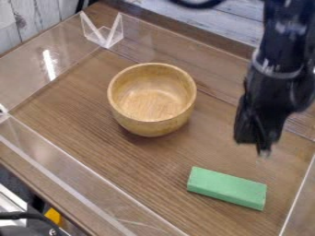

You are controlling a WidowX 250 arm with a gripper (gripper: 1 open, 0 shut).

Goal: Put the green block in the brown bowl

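Observation:
A green block (227, 188) lies flat on the wooden surface at the lower right, fully in view. Up and to the left of it stands the brown bowl (153, 98), upright, and no object shows inside. My dark gripper (255, 143) hangs at the right, up and clear of the block, its tips pointing down. No block is in its grasp. Its fingers are blurred and dark, so how wide they stand is unclear.
A clear V-shaped piece (103, 31) is at the back left. Clear side walls border the surface, one along the lower left (55, 171). Bare wood lies between bowl and block.

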